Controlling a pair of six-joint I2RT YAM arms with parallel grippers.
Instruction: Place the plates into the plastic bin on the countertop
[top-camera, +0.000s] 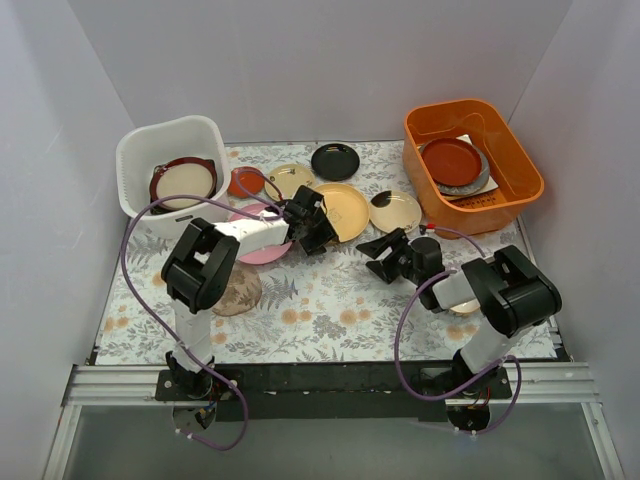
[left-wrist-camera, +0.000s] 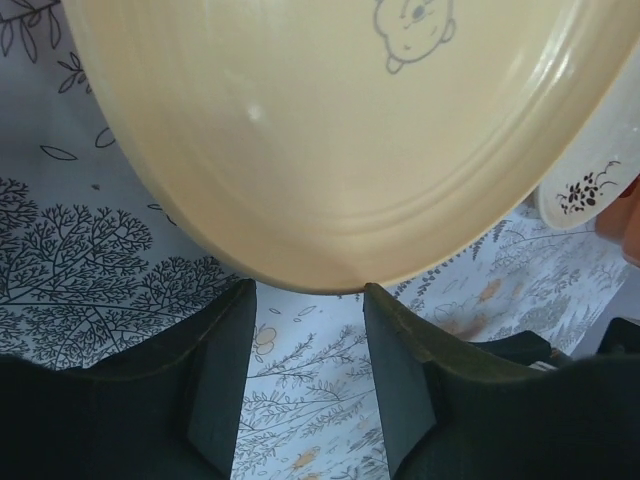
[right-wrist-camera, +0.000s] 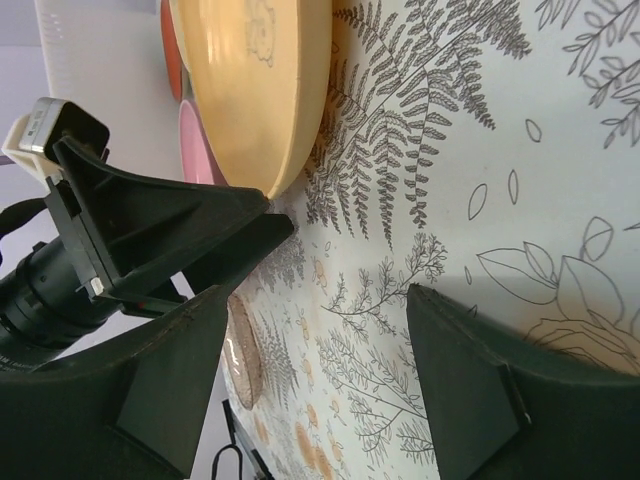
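Note:
A yellow plate (top-camera: 343, 205) lies in the middle of the counter. My left gripper is at its near rim, fingers apart on either side, partly open. My right gripper (top-camera: 380, 258) stands open to the right of it, low over the cloth with nothing between its fingers. A pink plate (top-camera: 268, 250) lies under the left arm. The white bin (top-camera: 140, 150) holds plates at the left; the orange bin (top-camera: 500, 170) holds plates at the right.
A red plate (top-camera: 247, 178), a black plate (top-camera: 335, 162) and cream plates (top-camera: 395, 212) lie toward the back. A brown plate (top-camera: 237, 290) lies at the front left. The front middle of the counter is clear.

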